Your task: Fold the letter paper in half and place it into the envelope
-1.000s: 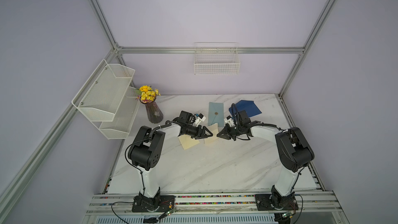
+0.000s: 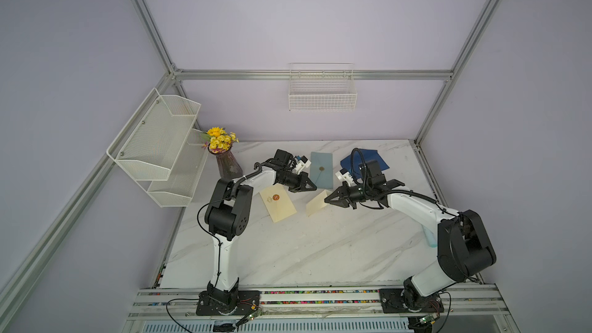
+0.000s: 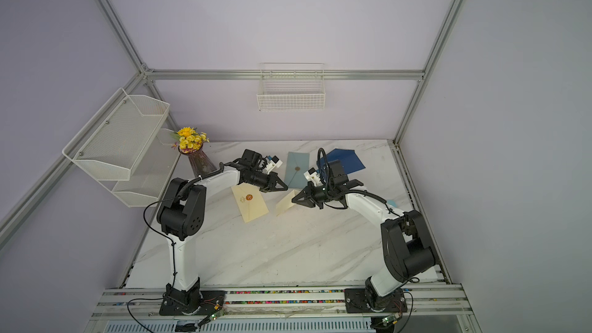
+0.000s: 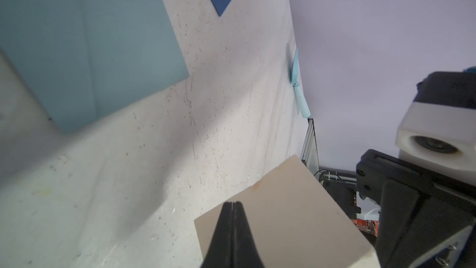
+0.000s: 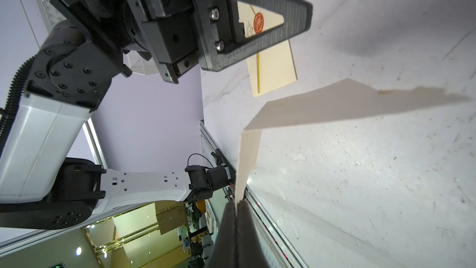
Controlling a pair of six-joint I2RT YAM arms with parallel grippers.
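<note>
The cream letter paper [image 2: 315, 204] hangs bent, held up off the table in the middle of the workspace. My right gripper is shut on its edge, the sheet running up from between its tips. Nothing shows between the fingers of my left gripper, which is shut; the paper [image 4: 292, 208] lies outside them, beyond the tips in this view. From above, the left gripper [image 2: 314, 188] is just up and left of the sheet. A cream envelope [image 2: 281, 209] with a red seal lies left of the paper. Behind stands out a flat grey-blue envelope [image 2: 321, 175].
A dark blue envelope [image 2: 381, 159] lies at the back right, partly covered by the right arm. At the back left is a vase [image 2: 228, 165] of yellow flowers. A light blue object [image 4: 301, 96] rests near the right edge. The front table is free.
My left gripper has moved back and off the sheet. Its fingers closed without catching the letter paper, and there is nothing between them. The right wrist has turned, tilting the held paper differently.
</note>
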